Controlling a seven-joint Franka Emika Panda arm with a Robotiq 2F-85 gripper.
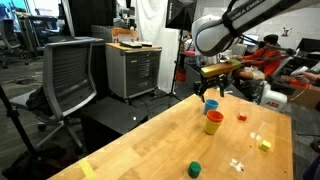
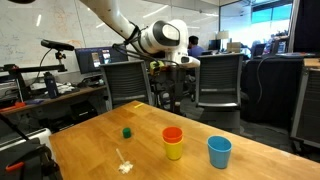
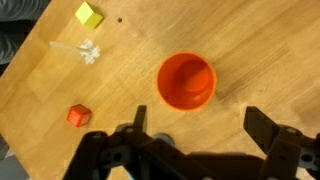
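Observation:
A red cup sits nested in a yellow cup, its rim showing above the yellow one. Beside them stands a blue cup, upright on the table. My gripper hangs above the cups, open and clear of them. From the wrist, the open red cup appears ahead of the wide-spread fingers, with nothing between them. Part of the blue cup shows at the lower edge of that view, mostly hidden behind the gripper.
Around the cups lie a red block, a yellow block and a small white item. A green object stands near the table's front. The table's left part is bare; an office chair stands beyond its edge.

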